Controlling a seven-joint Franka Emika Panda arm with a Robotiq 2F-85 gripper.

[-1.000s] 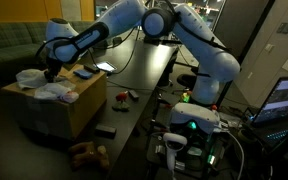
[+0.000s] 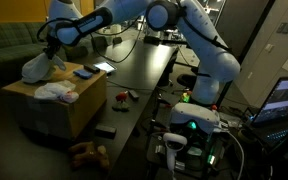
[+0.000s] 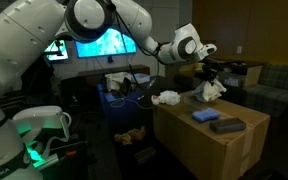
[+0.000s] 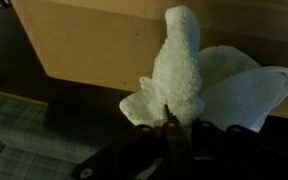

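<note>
A white cloth (image 2: 38, 68) hangs in a bunched peak over the far left of the cardboard box (image 2: 82, 112). My gripper (image 2: 48, 46) is above it, shut on the cloth. In exterior view 2 the held cloth (image 3: 211, 90) droops beneath the gripper towards the box top. Up close in the wrist view, the cloth (image 4: 179, 75) bunches up between the fingers and spreads to both sides, covering most of the fingertips. Whether its lower edge still touches the box, I cannot tell.
Another crumpled white cloth (image 2: 58, 91) lies at the box's near edge. A blue folded item (image 3: 205, 116) and a dark block (image 3: 227, 126) rest on the box. A brown object (image 2: 89, 155) is on the floor. Behind the box stands a couch (image 2: 14, 42).
My gripper has risen from the box top and moved slightly left. The white cloth, lying low on the box before, is now pulled up into a taller peak with it.
</note>
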